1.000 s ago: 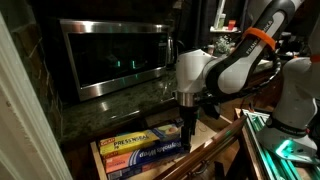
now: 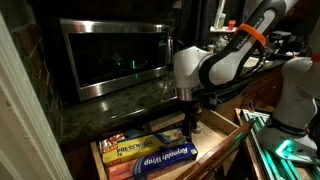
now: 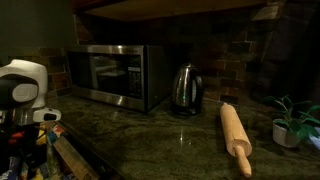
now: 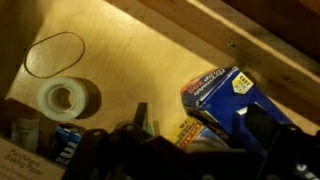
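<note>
My gripper is open over the drawer, its dark fingers showing at the bottom of the wrist view with nothing held between them. A blue box point(image 4: 236, 98) lies under and beside the right finger. The end of a yellow box point(image 4: 187, 131) shows between the fingers, partly covered. From exterior view 1, the gripper point(image 2: 190, 122) hangs above the right ends of the yellow box point(image 2: 130, 149) and the blue box point(image 2: 165, 161), which lie side by side. A white tape roll point(image 4: 48, 100) rests apart on the drawer floor.
The wooden drawer point(image 2: 222, 151) stands open below the counter, with bare floor around the tape roll. A thin loop point(image 4: 40, 45) lies near it. A microwave point(image 2: 115, 55) stands behind; a kettle point(image 3: 187, 88) and rolling pin point(image 3: 235, 137) occupy the counter.
My gripper has risen away from the boxes. The boxes now appear lower in exterior view 1, and more of the blue box's label shows.
</note>
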